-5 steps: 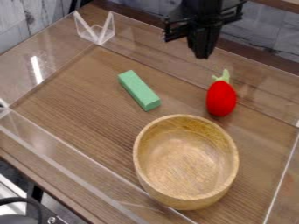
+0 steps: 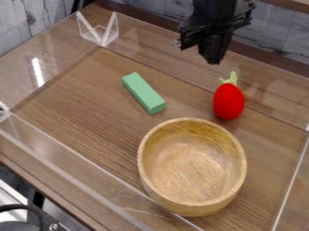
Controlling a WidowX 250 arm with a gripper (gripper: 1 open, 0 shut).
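A black gripper (image 2: 209,45) hangs over the back of the wooden table, its dark fingers apart. Below and to its right lies a red object with a green top, like a vegetable (image 2: 229,101). A green block (image 2: 144,94) lies left of centre. A wide wooden bowl (image 2: 192,194) sits at the front.
A clear wire-like holder (image 2: 99,29) stands at the back left near the wall. The table (image 2: 72,117) is bare on the left and around the objects.
The gripper now sits a little lower in the view than about a second ago. The objects have not moved.
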